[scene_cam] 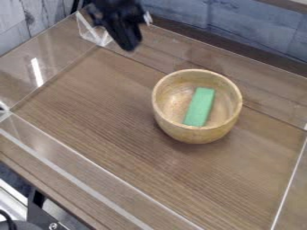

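Observation:
A tan round bowl (173, 94) sits right of centre on the wooden table, holding a green rectangular block (199, 107) lying lengthwise inside it. The dark robot arm and gripper (122, 40) are at the top, left of centre, up and away from the bowl; the gripper's lower part is blurred, so its fingers and whether it holds anything cannot be made out.
The wooden table (96, 135) is clear to the left and in front of the bowl. Pale edging runs along its left and right sides, with a dark area beyond the lower left corner.

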